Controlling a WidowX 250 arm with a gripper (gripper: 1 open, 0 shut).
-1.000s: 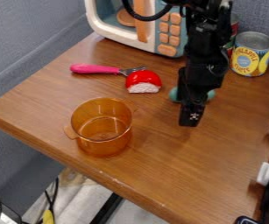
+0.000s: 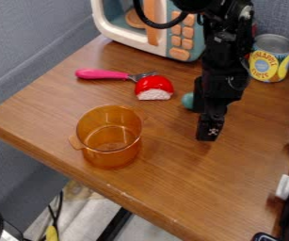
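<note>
The black gripper [image 2: 210,122] hangs low over the wooden table [image 2: 172,188], right of the middle. Just behind it a small teal object [image 2: 188,101] shows, partly hidden by the gripper. Left of that lie a red piece [image 2: 153,87] with a pale face and a pink-handled utensil [image 2: 103,73]. An amber transparent pot [image 2: 109,136] stands at the front left. Whether the fingers are open, shut or holding anything cannot be made out.
A toy microwave [image 2: 147,33] stands at the back, a can [image 2: 271,61] at the back right. Dark equipment with white knobs [image 2: 285,186] lines the right edge. The front middle of the table is clear.
The gripper and arm have shifted slightly to the right, and less of the teal object shows to the gripper's right. The other things are unmoved.
</note>
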